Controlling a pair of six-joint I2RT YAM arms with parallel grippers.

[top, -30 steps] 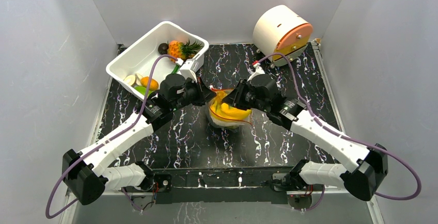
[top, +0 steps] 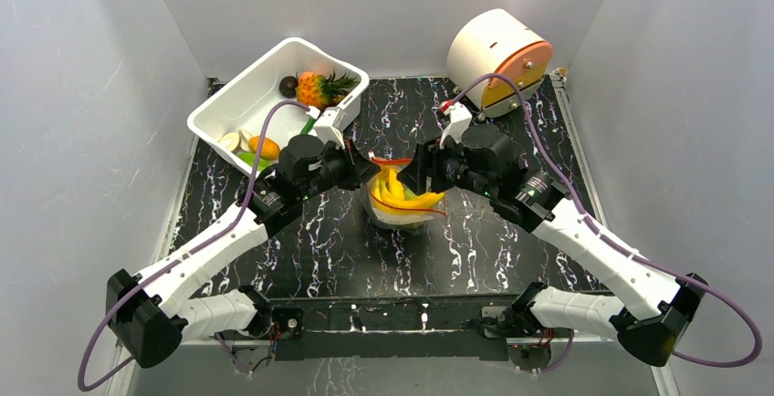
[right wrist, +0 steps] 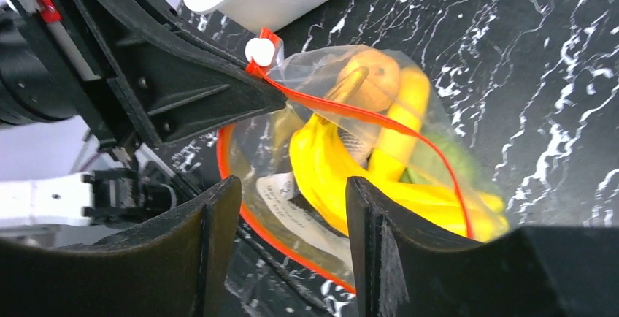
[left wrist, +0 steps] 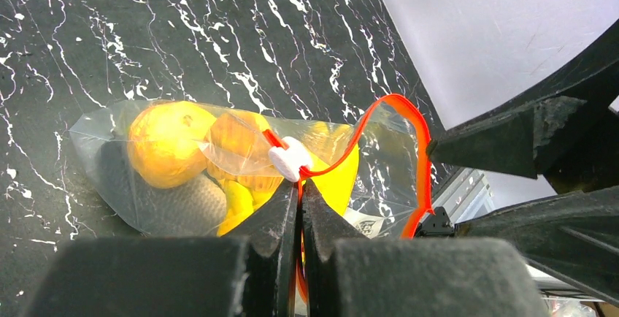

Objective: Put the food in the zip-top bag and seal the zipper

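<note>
The clear zip bag (top: 402, 209) stands mid-table, red zipper rims loose and apart, with yellow bananas (right wrist: 321, 171), a round orange-yellow fruit (left wrist: 166, 144) and other food inside. My left gripper is shut on the red zipper rim beside the white slider (left wrist: 290, 158). My right gripper stands part open above the bag's opening, over the bananas, with nothing seen held between its fingers.
A white bin (top: 205, 122) with pineapple and other produce sits at back left. A cream and orange cylindrical container (top: 484, 49) is at back right. Dark marble table is free at front and either side of the bag.
My right arm has shifted and risen slightly from its lower position over the bag, its gripper turned a little. The left arm and bag are nearly unchanged.
</note>
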